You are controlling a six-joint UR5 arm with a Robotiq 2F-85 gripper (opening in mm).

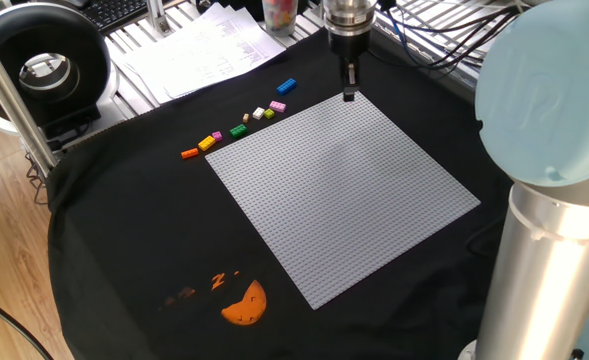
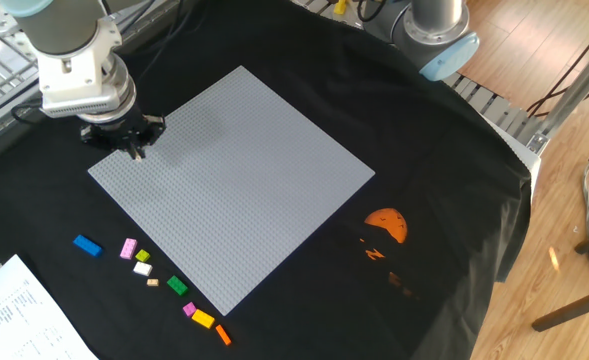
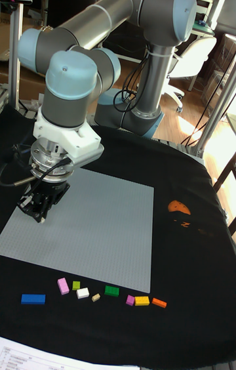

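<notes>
A bare grey baseplate (image 1: pixel 339 200) lies flat on the black cloth. Along one side of it is a loose row of small bricks: blue (image 2: pixel 88 245), pink (image 2: pixel 128 248), lime (image 2: pixel 142 256), white (image 2: pixel 142 269), tan (image 2: pixel 152 283), green (image 2: pixel 177 285), magenta (image 2: pixel 189 310), yellow (image 2: pixel 203 319) and orange (image 2: pixel 223 334). Over the plate's corner nearest the blue brick hangs my gripper (image 1: pixel 349 92), pointing down and apart from every brick. No brick shows at its fingertips in any view. Its fingers are small and dark here, so how far they are parted is unclear.
Printed papers (image 1: pixel 199 55) lie beyond the bricks, with a cup (image 1: pixel 279 15) behind them. An orange print (image 1: pixel 244 303) marks the cloth on the plate's other side. Cables (image 1: pixel 444 50) run along the rack near the gripper. Much of the cloth is clear.
</notes>
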